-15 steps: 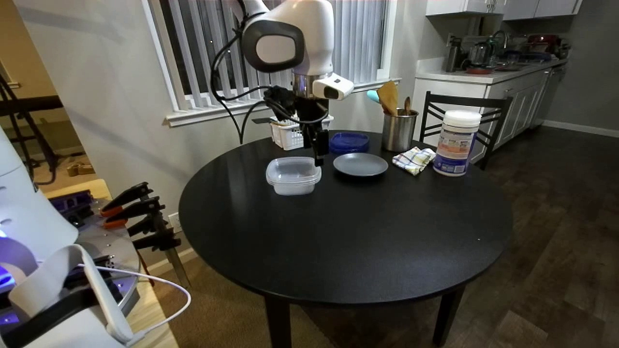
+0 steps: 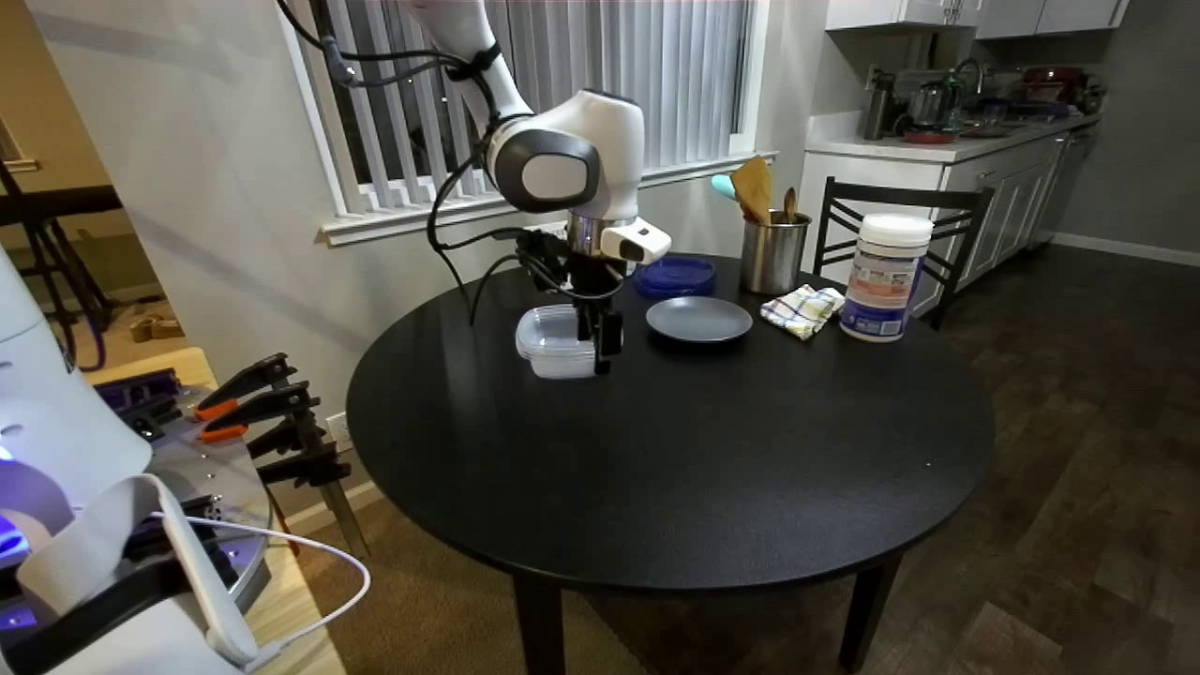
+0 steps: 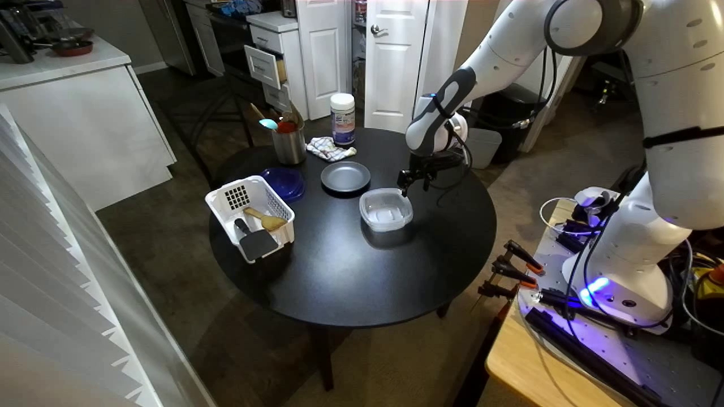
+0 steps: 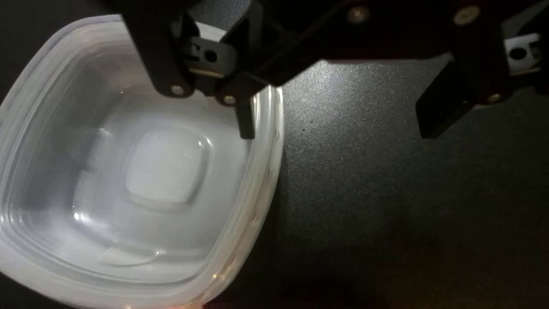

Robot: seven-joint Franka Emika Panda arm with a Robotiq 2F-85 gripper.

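A clear, square plastic container [image 3: 386, 210] stands upright on the black table, with nothing visible inside it. In the wrist view this container [image 4: 159, 165] fills the left half. My gripper is open over its right wall: one finger [image 4: 245, 118] reaches over the inner side of the rim, while the other finger [image 4: 437, 110] hangs well outside above bare table. The wall is between the fingers but not gripped. Exterior view 1 has the gripper [image 2: 602, 354] low at the container's right side, hiding part of it.
Beyond the container are a grey plate [image 3: 345, 176], a blue lid [image 3: 283, 183] and a white basket [image 3: 285, 234] with utensils. A steel utensil holder [image 2: 773, 257], checkered cloth [image 2: 802, 311] and wipes tub [image 2: 884, 279] stand farther right. The table's near part is clear.
The arm has come down, bringing my gripper from above the container's far right edge to its right wall. The container looks unmoved, and the arm now hides the basket in exterior view 1.
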